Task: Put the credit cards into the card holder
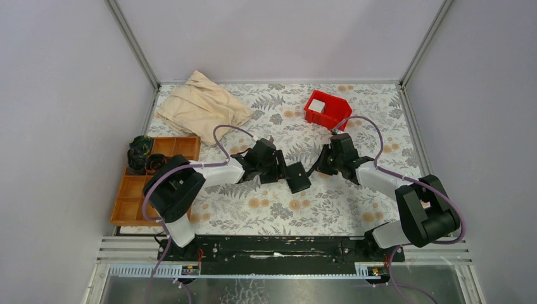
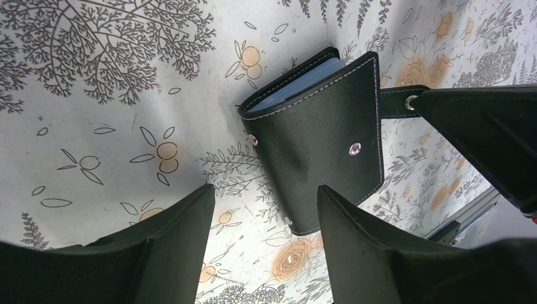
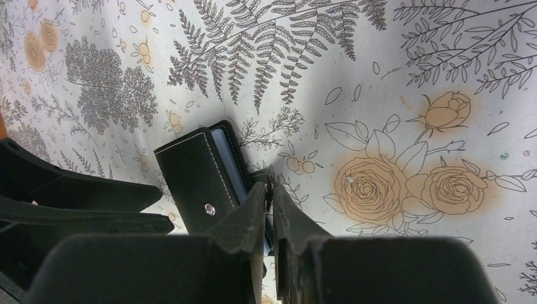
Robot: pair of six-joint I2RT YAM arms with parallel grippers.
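The black leather card holder lies folded on the table, with bluish clear sleeves showing along its open edge. A snap strap sticks out from one side. My right gripper is shut on the end of that strap, beside the holder. On the holder's other side, my left gripper stands part open, its fingers apart with nothing between them. In the top view, the holder sits between the left gripper and the right gripper. No loose credit card can be made out.
A red bin with a white item inside stands at the back right. At the back left lies a cream cloth. An orange compartment tray fills the left side. The front and right table areas are mostly clear.
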